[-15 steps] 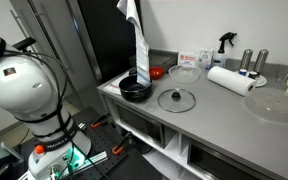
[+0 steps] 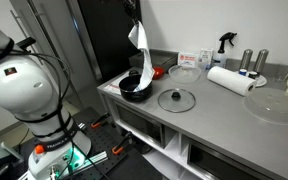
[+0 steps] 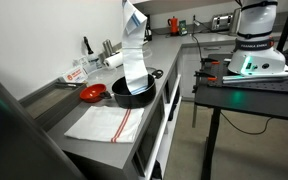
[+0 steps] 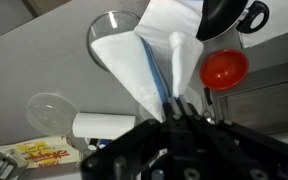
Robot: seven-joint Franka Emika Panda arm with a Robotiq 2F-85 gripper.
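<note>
A white towel [image 2: 141, 52] with a blue stripe hangs long and narrow from my gripper [image 2: 136, 20], which is shut on its upper end near the top of exterior view 1. Below is the black pot [image 2: 134, 92] on the counter's left part; the cloth's lower end hangs at the pot, and whether it touches the pot is hard to tell. In exterior view 2 the towel [image 3: 134, 62] drops down over the pot [image 3: 130, 99], while the gripper is out of that frame. From the wrist, the towel [image 4: 136, 62] spreads out beneath the fingers, hiding part of the counter.
A second white cloth [image 3: 106, 123] with red stripes lies flat beside the pot. Around stand a red bowl [image 3: 92, 93], a glass lid [image 2: 176, 100], a paper roll [image 2: 230, 80] and a clear container [image 2: 185, 74]. The front middle of the counter [image 2: 219, 125] is bare.
My gripper has come down into exterior view 1, lowering the towel. The cloth's lower part has sunk a little at the pot; the counter items have stayed put.
</note>
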